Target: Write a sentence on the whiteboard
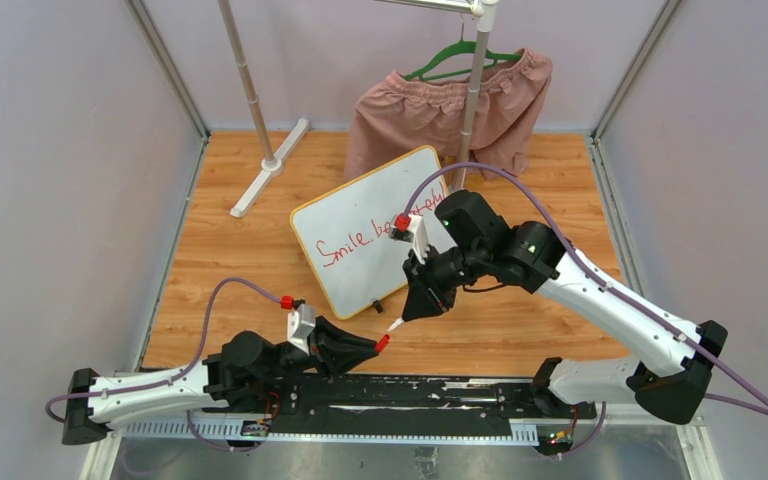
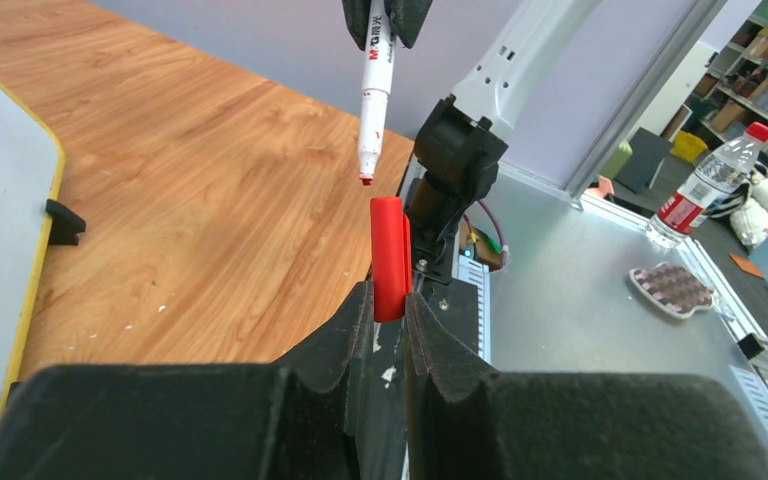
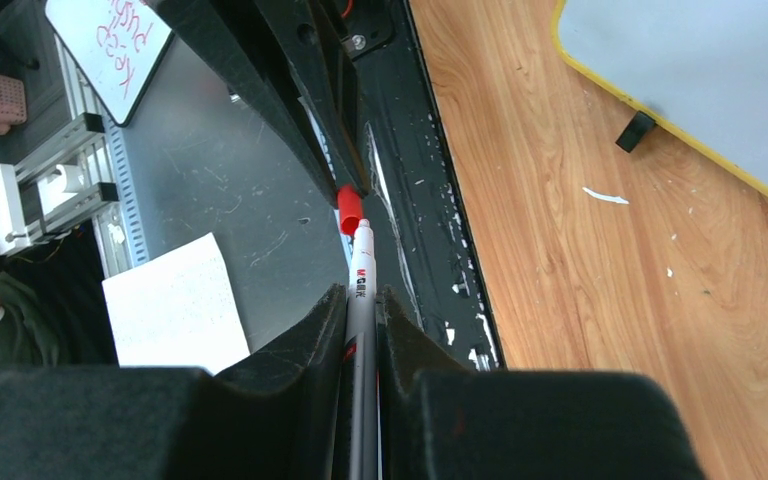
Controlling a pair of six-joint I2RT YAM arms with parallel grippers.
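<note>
A red cap (image 2: 390, 258) juts from the tips of my left gripper, which is shut on it. My right gripper is shut on a white marker; the marker's red tip (image 2: 366, 181) hangs just above the cap in the left wrist view, apart from it. From the right wrist view, the cap's open end faces the marker tip closely. Behind both hands the yellow-edged whiteboard (image 1: 350, 270) leans tilted, bearing red handwriting that starts with "Smile"; my right arm hides part of the line.
Pink shorts (image 1: 450, 110) hang on a green hanger behind the board. A white rack foot (image 1: 270, 170) stands at the back left. Wooden table (image 1: 520, 335) lies bare right of the board. A bottle (image 2: 708, 185) stands off to the side.
</note>
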